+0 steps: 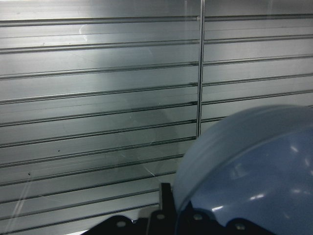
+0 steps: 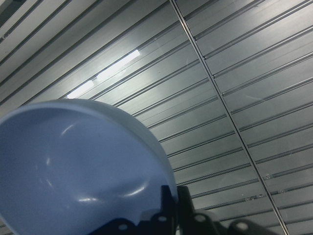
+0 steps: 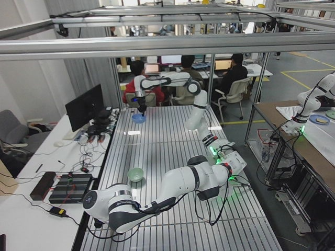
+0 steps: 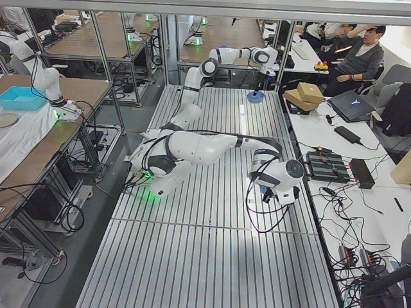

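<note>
A blue bowl (image 1: 254, 176) is at my left gripper, its rim between the shut fingers; in the camera right view this bowl (image 4: 255, 97) is at the far end. My right gripper is shut on the rim of another blue bowl (image 2: 83, 161), seen at the back in the camera left view (image 3: 138, 119). A green bowl (image 3: 135, 174) stands on the slatted table (image 3: 162, 130) between the arms. In the camera left view the near arm hides the left gripper and most of its bowl.
A white desk (image 3: 26, 225) with a monitor (image 3: 84, 107), cables and black boxes runs along one long side. On the other side stands a brown table (image 3: 282, 117) with another arm. The slatted table is largely clear around the green bowl.
</note>
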